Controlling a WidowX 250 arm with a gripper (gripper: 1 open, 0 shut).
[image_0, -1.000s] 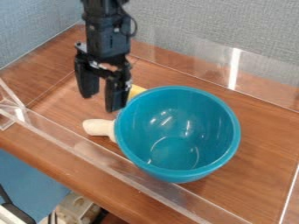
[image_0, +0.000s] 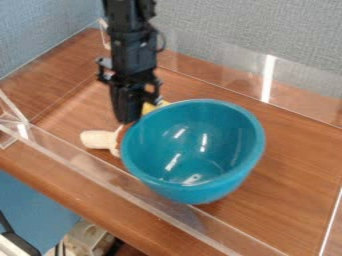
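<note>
The black gripper (image_0: 127, 105) hangs just above and behind the left rim of a large teal bowl (image_0: 194, 150); it looks shut, with nothing visible between its fingers, though its tips are blurred. The bowl sits on the wooden surface. A pale, elongated object (image_0: 100, 139) lies at the bowl's left, and a yellow object (image_0: 168, 101) shows behind it, partly hidden.
Clear low walls edge the wooden surface (image_0: 287, 190), with grey padded walls (image_0: 254, 40) behind. Free wood shows to the right of the bowl and at the back left.
</note>
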